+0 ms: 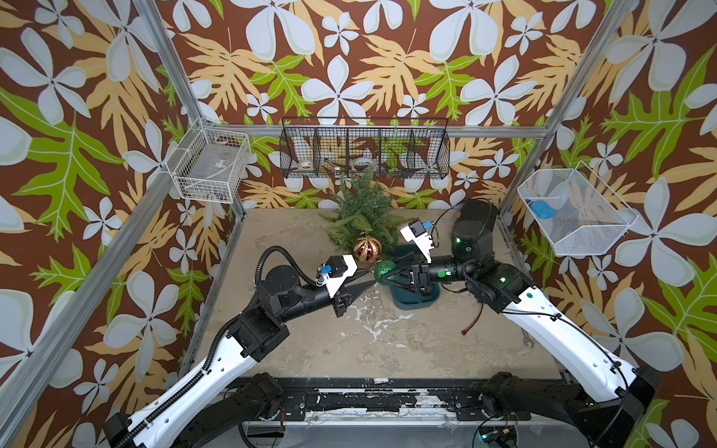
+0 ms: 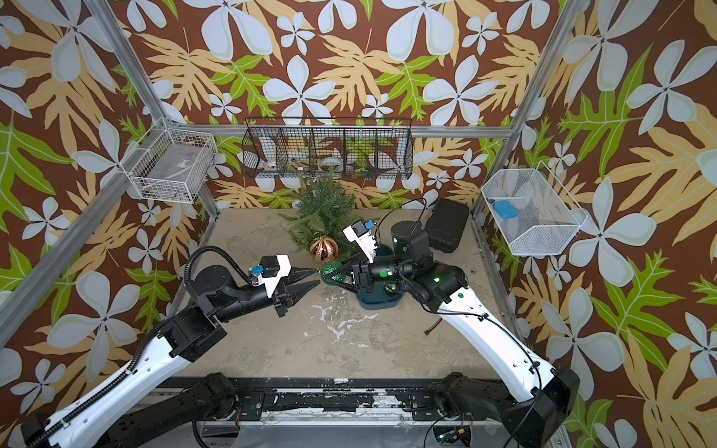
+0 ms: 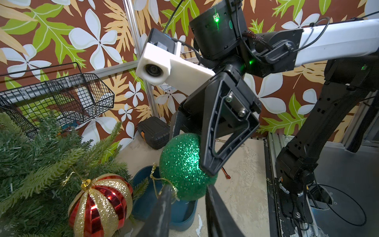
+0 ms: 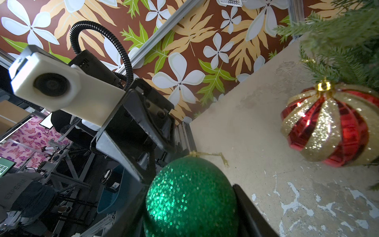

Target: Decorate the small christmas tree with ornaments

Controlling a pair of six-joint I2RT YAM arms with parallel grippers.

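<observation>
The small tree (image 1: pixel 358 205) stands at the back middle of the table, a red-and-gold striped ornament (image 1: pixel 366 249) at its front lower branches. A green glitter ball (image 3: pixel 185 165) is held by my right gripper (image 2: pixel 333 271), in front of and right of the striped ornament. My left gripper (image 2: pixel 313 280) is part open, its fingertips close around the ball's gold string (image 3: pixel 158 179) on the near side of the ball; whether they touch it I cannot tell. The string also shows atop the ball in the right wrist view.
A teal container (image 1: pixel 414 298) sits under my right gripper, with a black case (image 2: pixel 448 224) behind it. Wire baskets (image 1: pixel 362 149) hang on the back and side frames. The table's front and left (image 1: pixel 269 351) are clear.
</observation>
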